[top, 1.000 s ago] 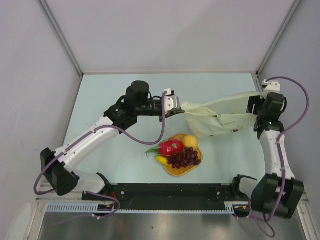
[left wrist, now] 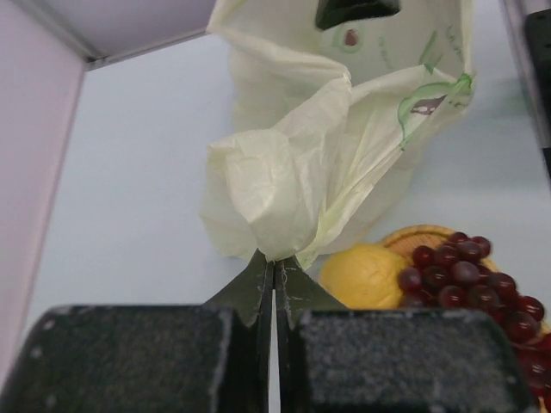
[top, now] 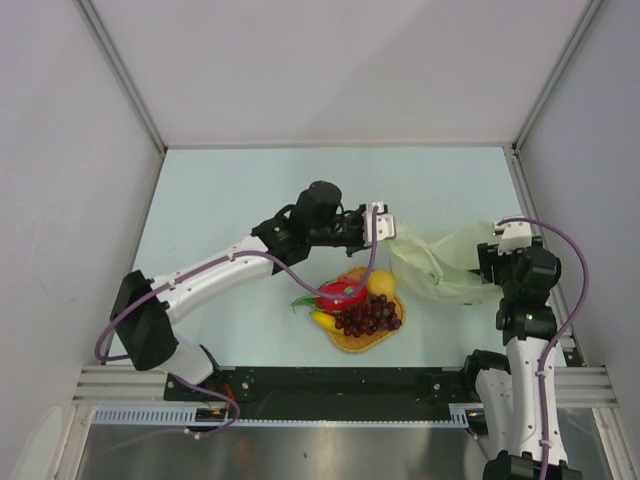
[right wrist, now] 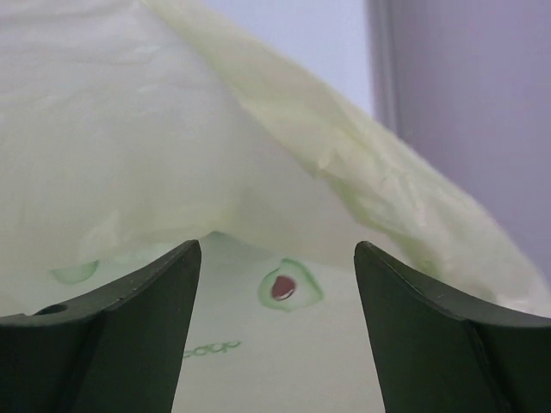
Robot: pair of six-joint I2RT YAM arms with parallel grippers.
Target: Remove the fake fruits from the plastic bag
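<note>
The pale plastic bag (top: 440,262) is held up at the middle right. My left gripper is shut on a bunched part of the bag (left wrist: 275,189). My right gripper (top: 490,262) is open at the bag's right side, with the bag's sheet behind and between its fingers in the right wrist view. The fake fruits lie in a wicker basket (top: 348,342) below: a red dragon fruit (top: 338,292), a yellow banana (top: 325,321), grapes (top: 370,318) and a yellow round fruit (top: 381,283).
The pale table (top: 210,190) is clear at the back and left. Walls border it at the back and both sides.
My left gripper has moved right with the bag's end. My right gripper has moved down and toward the middle from the back right corner, and the bag has bunched up and sagged.
</note>
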